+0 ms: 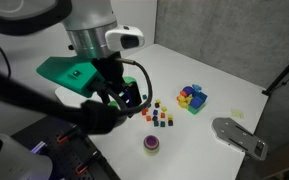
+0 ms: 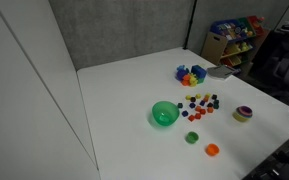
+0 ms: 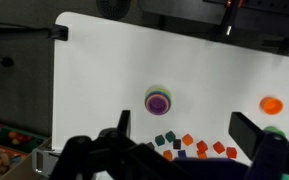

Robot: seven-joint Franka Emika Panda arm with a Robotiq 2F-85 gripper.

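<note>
From above, my gripper stands open in the wrist view, its two dark fingers wide apart and nothing between them. A round stack of coloured rings [image 3: 158, 99] with a purple top lies on the white table below. The same stack [image 1: 151, 144] shows near the table's front in exterior view 1, and at the right [image 2: 243, 113] in exterior view 2. Several small coloured cubes [image 1: 156, 118] are scattered mid-table. A green bowl [image 2: 165, 113] sits left of them, with a green ring [image 2: 192, 137] and an orange ring [image 2: 212, 150] in front.
Bright coloured blocks with a blue container [image 1: 191, 98] stand farther back. A grey metal tray [image 1: 240, 136] lies at the table's right edge. Beyond the table, a shelf of bins [image 2: 234, 40] stands by the wall. The table's left part [image 2: 119, 120] is clear.
</note>
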